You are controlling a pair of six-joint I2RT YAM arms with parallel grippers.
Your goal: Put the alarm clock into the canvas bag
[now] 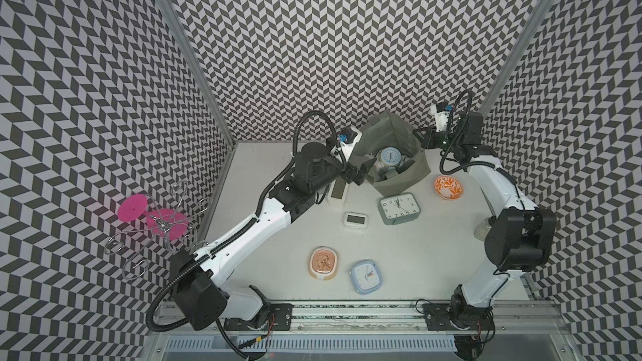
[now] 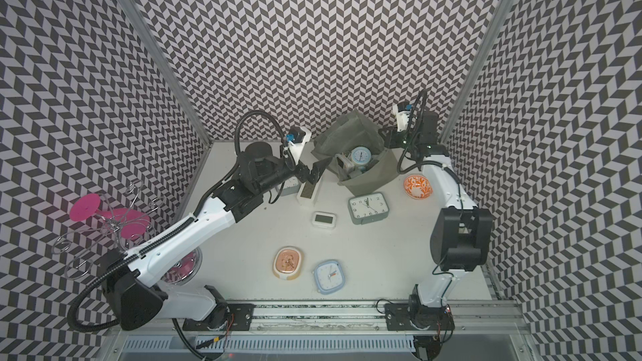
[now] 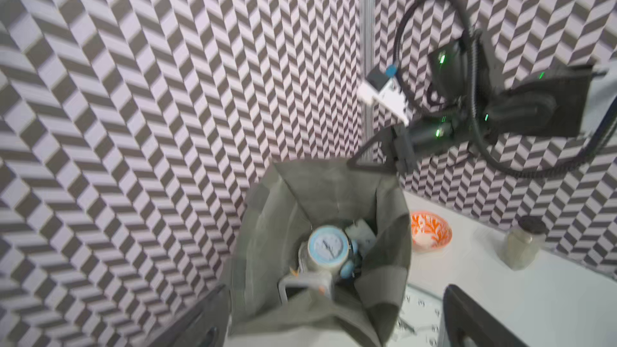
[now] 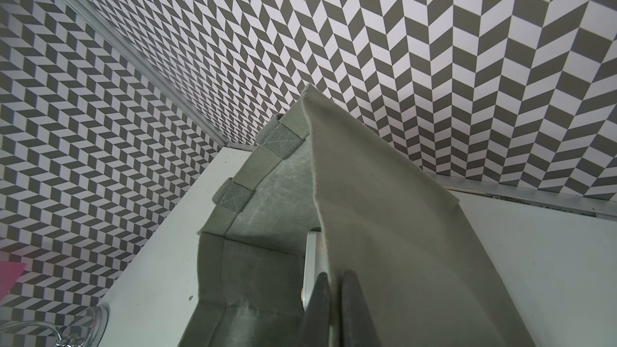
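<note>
The grey-green canvas bag (image 1: 399, 184) stands open at the back of the table. Inside it lies a round clock with a light blue rim (image 3: 328, 246), on top of other small items. My right gripper is shut on the bag's rim and keeps that side raised. To the left of the bag, apart from it, my left gripper stands open, nothing between its fingers. A green rectangular alarm clock (image 1: 399, 208) rests on the table in front of the bag. Nearer the front edge sits a blue square clock (image 1: 365, 276).
On the table are a white digital timer (image 1: 355, 220), an orange-faced clock (image 1: 323, 262), an orange patterned bowl (image 1: 448, 187) and a dark-lidded jar (image 3: 523, 243). A pink and wire stand (image 1: 164, 224) is at the left. The front right tabletop is clear.
</note>
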